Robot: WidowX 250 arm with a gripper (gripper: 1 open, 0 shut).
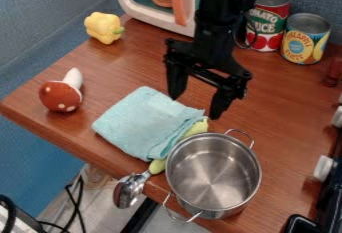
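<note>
My black gripper (197,96) hangs over the middle of the wooden table, open, with its two fingers spread and nothing seen between them. Just below it lies a folded light-blue cloth (138,124), partly over a light green handle. A steel pot (214,182) with two handles sits at the table's front, and a metal utensil head (130,187) rests to its left at the edge.
A red-and-white mushroom toy (59,96) is at left, a yellow pepper (103,26) at back left. A toy oven (146,8), a tomato can (267,18) and a second can (305,38) stand behind. Dark objects line the right edge.
</note>
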